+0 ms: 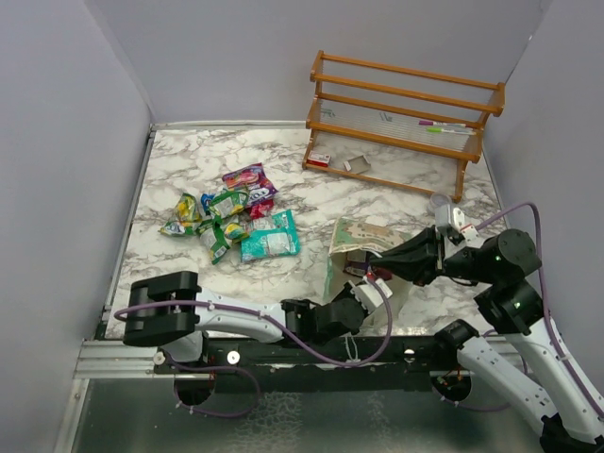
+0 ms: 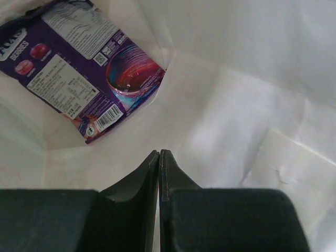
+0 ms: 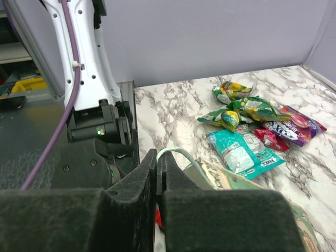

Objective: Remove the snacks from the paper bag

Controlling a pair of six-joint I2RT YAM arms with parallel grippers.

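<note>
The paper bag [image 1: 342,253] lies open at the front centre, right gripper [image 1: 379,261] shut at its mouth, a white handle cord [image 3: 180,154] at its fingertips in the right wrist view. My left gripper is inside the bag, its fingertips together; a sliver of red shows between them, too little to tell what it is. A purple snack packet [image 2: 86,71] lies deeper in the bag, up and left of the fingers. Snack packets in green [image 1: 226,203], teal [image 1: 270,243] and purple [image 1: 247,180] lie piled on the table outside the bag.
A wooden rack [image 1: 406,132] stands at the back right, with small boxes [image 1: 319,160] and pens. The marble table [image 1: 175,274] is clear at the front left. Grey walls surround it.
</note>
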